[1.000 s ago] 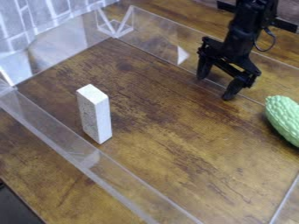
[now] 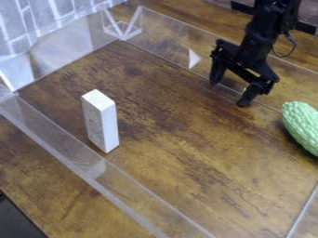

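Observation:
A black robot gripper (image 2: 243, 74) hangs over the back right of the wooden table (image 2: 149, 177), its fingers low near the clear tray edge; whether they are open or shut is hard to make out. A white rectangular block (image 2: 99, 121) stands upright at the left middle. A green bumpy object, like a bitter melon (image 2: 300, 125), lies at the right edge, just in front of and right of the gripper, partly out of frame.
Clear plastic walls border the work area on several sides. A pale brick-patterned cloth (image 2: 44, 28) is at the back left. The middle and front of the table are free.

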